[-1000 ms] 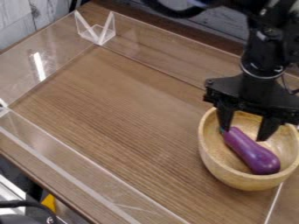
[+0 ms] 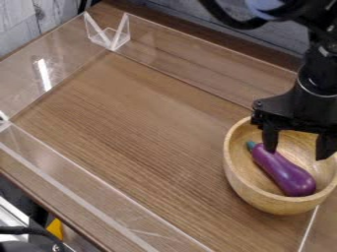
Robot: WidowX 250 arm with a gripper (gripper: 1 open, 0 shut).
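A wooden bowl (image 2: 247,187) sits at the right of the table, with a purple eggplant (image 2: 287,172) lying inside it, its green stem toward the upper left. My black gripper (image 2: 293,140) hangs over the back part of the bowl, above and behind the eggplant. It is open, and nothing shows held in it.
The wooden table (image 2: 118,128) is bare across its middle and left. A clear plastic corner piece stands at the back left. A wall runs along the back. Cables and a yellow item show beyond the table's lower left edge.
The gripper has shifted slightly to the right over the bowl and stands a little differently. The eggplant and bowl look essentially in the same place.
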